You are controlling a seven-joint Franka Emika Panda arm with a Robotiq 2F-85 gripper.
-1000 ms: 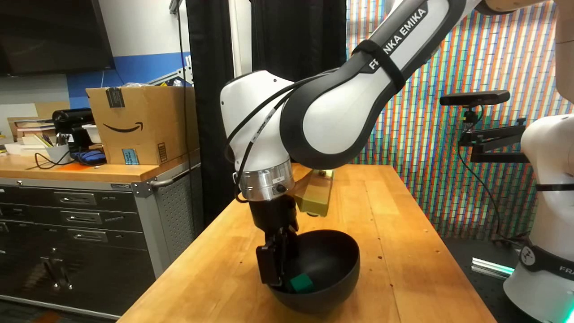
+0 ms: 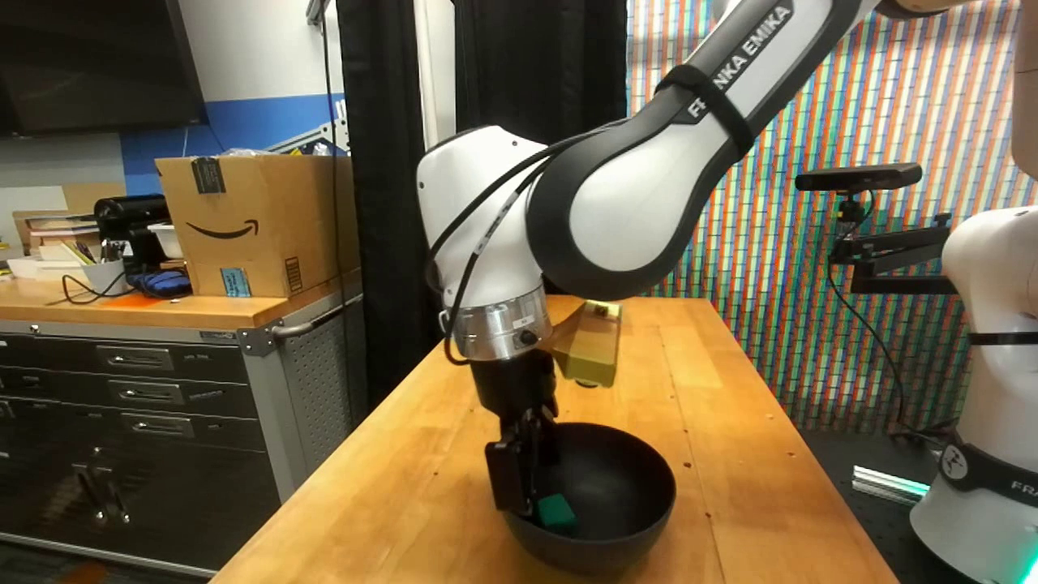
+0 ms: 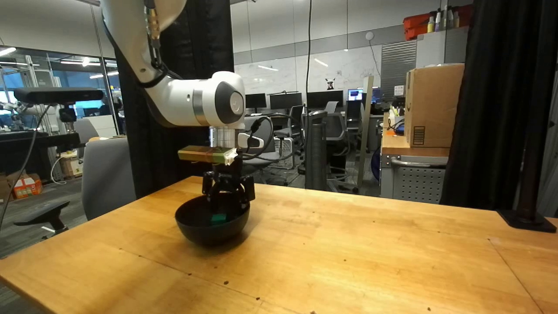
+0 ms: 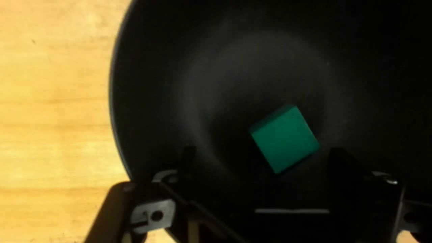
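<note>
A black bowl (image 2: 613,487) stands upright on the wooden table. Inside it, on the bottom, lies a small green cube (image 4: 286,139), turned at an angle in the wrist view. My gripper (image 3: 228,199) points down at the bowl's edge, its fingers wide apart. In the wrist view the cube shows in front of the gap between the fingers, touched by neither. The bowl's near wall is partly hidden behind the gripper, and whether a finger presses on it I cannot tell.
Bare table (image 3: 340,251) surrounds the bowl, with wide free room on the right in exterior view 2. A cardboard box (image 2: 258,224) sits on a separate workbench. A black post base (image 3: 526,220) stands at the table's far right in exterior view 2.
In exterior view 1 the bowl, with the cube in it, has shifted a little right and nearer the camera. The gripper has moved the same way alongside it.
</note>
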